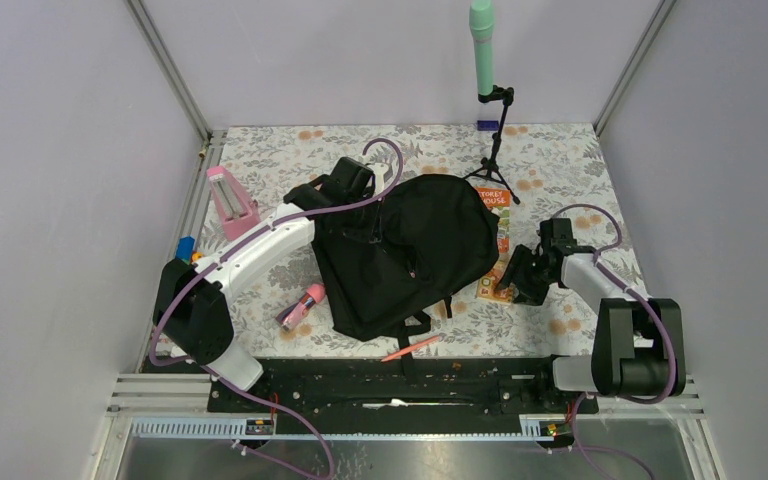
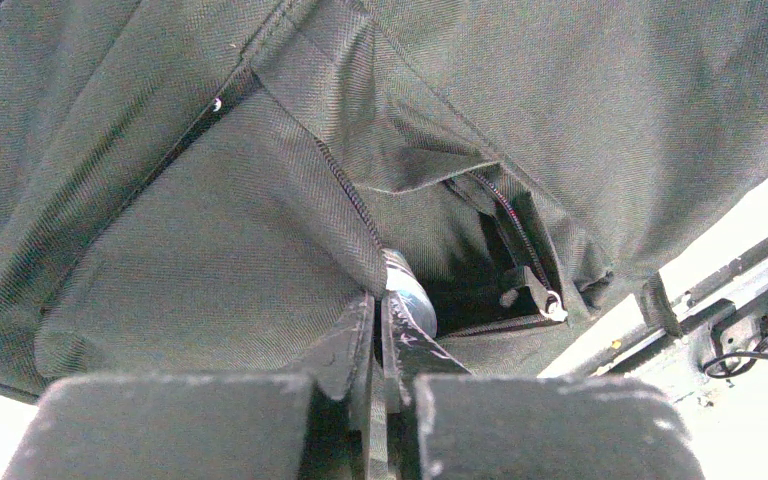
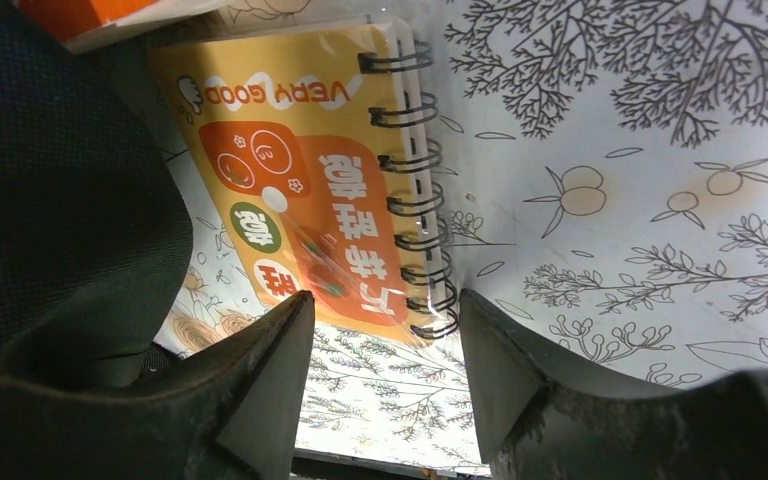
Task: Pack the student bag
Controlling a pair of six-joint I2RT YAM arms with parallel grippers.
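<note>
The black bag (image 1: pixel 420 240) lies mid-table. My left gripper is shut at its open zipped pocket, where a silvery cylinder (image 2: pixel 410 300) shows behind the fingertips; whether anything is between them is not visible. My right gripper is part open, low over an orange spiral notebook (image 3: pixel 295 170), its fingers on either side of the lower spiral end. An orange book (image 1: pixel 494 200) lies partly beside the bag's right edge. A pink bottle (image 1: pixel 305 305) lies left of the bag, and an orange stick (image 1: pixel 410 347) at the front edge.
A pink object (image 1: pixel 236 214) and a blue item (image 1: pixel 185 249) are at the left. A black tripod (image 1: pixel 495 150) with a green tube stands at the back right. The table right of the notebook is fairly clear.
</note>
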